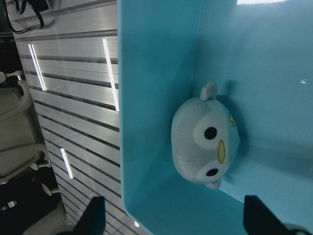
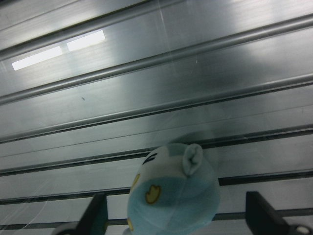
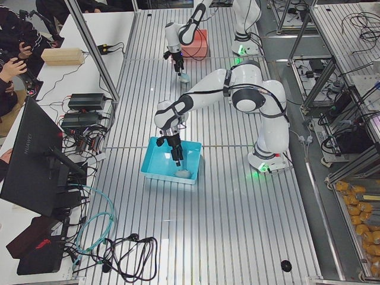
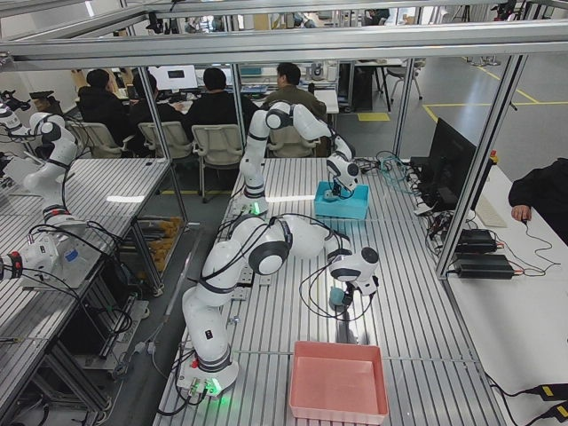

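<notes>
A pale plush toy (image 1: 203,142) with eyes and a yellow beak lies in the blue box (image 3: 155,172), against its wall. My left gripper (image 3: 177,158) is over it inside the box, fingers apart with nothing between them. A light-blue plush toy (image 2: 173,196) with yellow patches lies on the slatted metal table (image 3: 225,214), also visible as a small shape in both camera views. My right gripper is just above it, open, its fingertips either side of the toy in the right wrist view.
An empty pink box (image 4: 337,382) stands beside my right arm. Cables (image 3: 130,261) lie coiled at one end of the table. A monitor (image 3: 32,160) and black power units (image 3: 86,102) line the side desk. Bare table surrounds the blue box.
</notes>
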